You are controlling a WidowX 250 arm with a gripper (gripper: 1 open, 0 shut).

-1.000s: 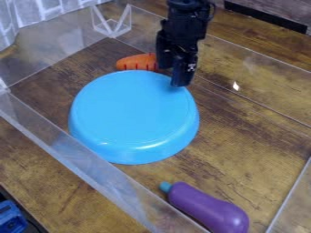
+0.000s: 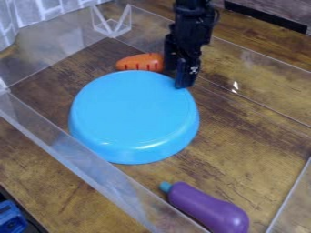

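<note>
My black gripper hangs at the top centre, its fingers down at the back rim of a large blue round object, upside-down like a lid or plate. Whether the fingers touch it, and how far apart they stand, I cannot tell clearly. An orange carrot lies just behind the blue object, left of the gripper. A purple eggplant with a teal tip lies at the lower right.
Clear plastic walls enclose the wooden floor, which is bare to the right and at the far left. A blue item sits outside at the lower left.
My gripper has shifted very slightly. The blue object, carrot and eggplant have not visibly moved.
</note>
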